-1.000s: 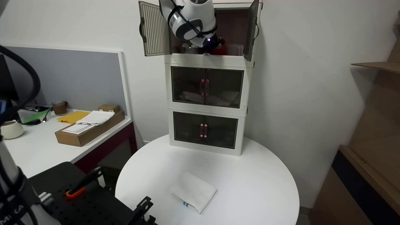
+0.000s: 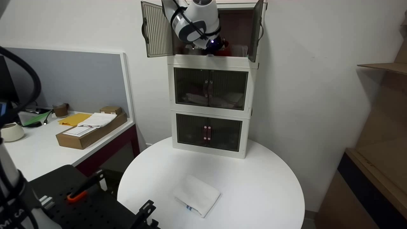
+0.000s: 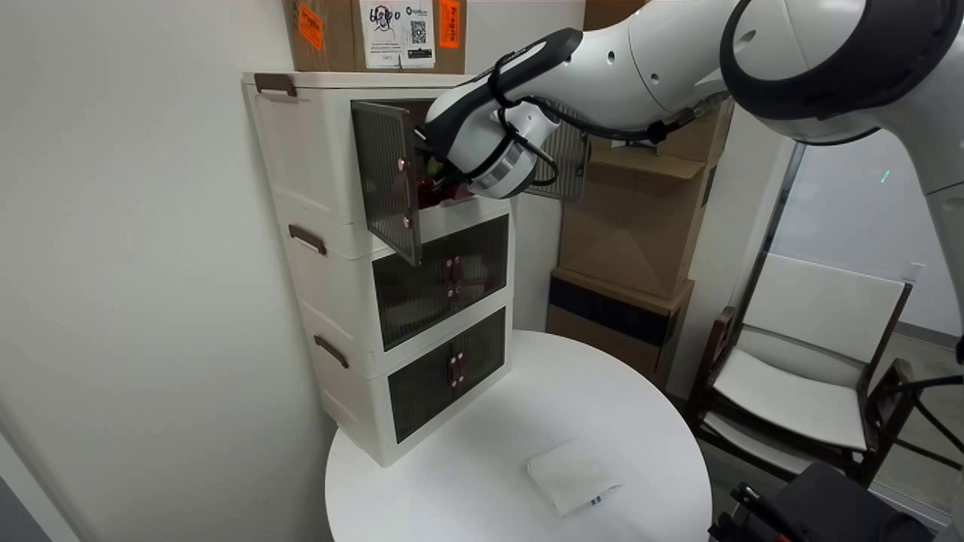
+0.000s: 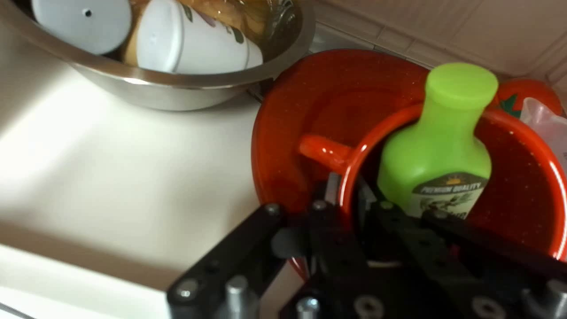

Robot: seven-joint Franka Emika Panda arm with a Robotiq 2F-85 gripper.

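Note:
In the wrist view a red pot (image 4: pixel 554 175) with a short side handle stands inside the top cabinet compartment. A green bottle (image 4: pixel 433 159) with a green cap leans inside it. My gripper is shut on the pot's near-left rim, one finger inside the wall and one outside. Beneath and behind the pot lies a red round plate or lid (image 4: pixel 287 122). From the front, the gripper (image 2: pixel 214 45) reaches into the open top compartment, its fingers too dark to make out. The arm and left door mostly hide the pot in exterior view 2.
Left of the pot sits a steel bowl (image 4: pixel 175 95) holding white containers. Bare shelf lies in front of the bowl. Two open doors, left (image 2: pixel 158 32) and right (image 2: pixel 255 32), flank the arm. A folded white cloth (image 2: pixel 198 194) rests on the round table (image 2: pixel 267 179), otherwise clear before the cabinet.

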